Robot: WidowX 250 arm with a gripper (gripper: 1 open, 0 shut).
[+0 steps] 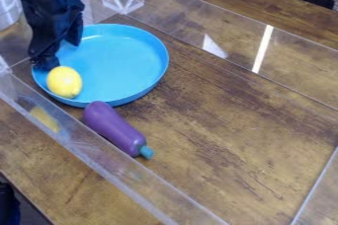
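Observation:
A black gripper [50,43] comes down from the top left over the left side of a round blue plate [123,63]. Its tips are low near the plate's left edge, just behind a yellow lemon-like object [63,81] lying on the plate. Whether the fingers are open or shut is hard to make out against their dark shape. A purple toy eggplant [114,126] with a teal tip lies on the wooden table in front of the plate.
Clear plastic walls [99,157] border the work area along the left and back. The wooden table [231,140] is clear to the right of the plate and eggplant.

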